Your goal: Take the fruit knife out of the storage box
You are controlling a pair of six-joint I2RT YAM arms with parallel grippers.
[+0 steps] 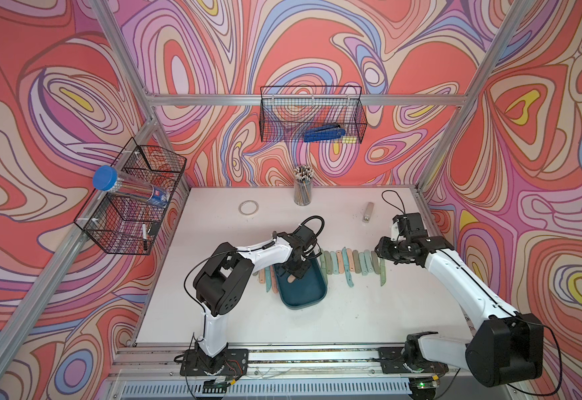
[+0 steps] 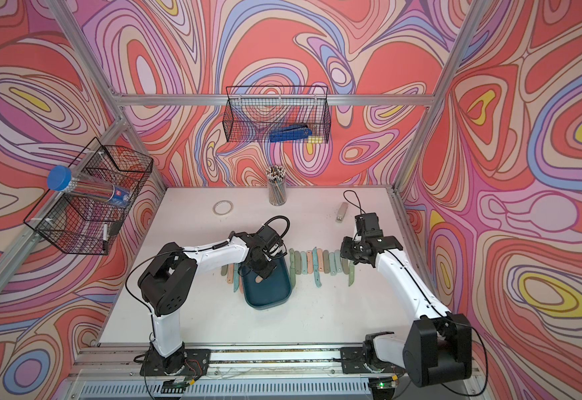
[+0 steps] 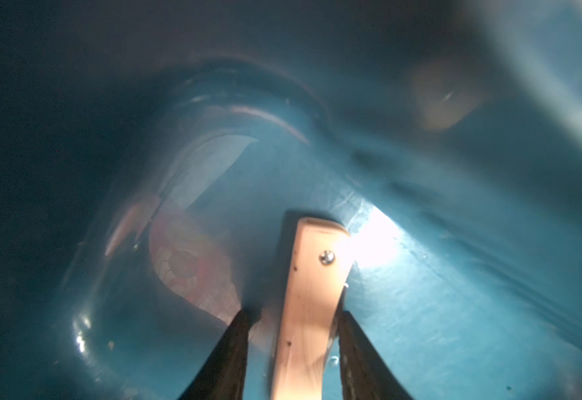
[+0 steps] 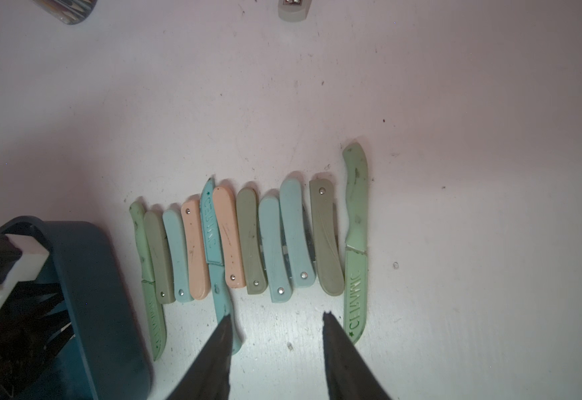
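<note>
Inside the dark teal storage box (image 1: 300, 296) (image 2: 267, 296) lies a peach folding fruit knife (image 3: 314, 280) with a screw near its end. My left gripper is down in the box, its fingers part open on either side of the knife's handle; whether they touch it I cannot tell. In both top views the left gripper largely hides the knife. My right gripper hangs open over the table at the right end of the knife row, with nothing between its fingers.
A row of coloured knives (image 4: 251, 240) lies on both sides of the box. A pencil holder (image 1: 302, 190), a tape roll (image 1: 248, 201) and a small pale object (image 1: 368, 212) stand or lie farther back. The front and far right of the table (image 4: 477, 233) are clear.
</note>
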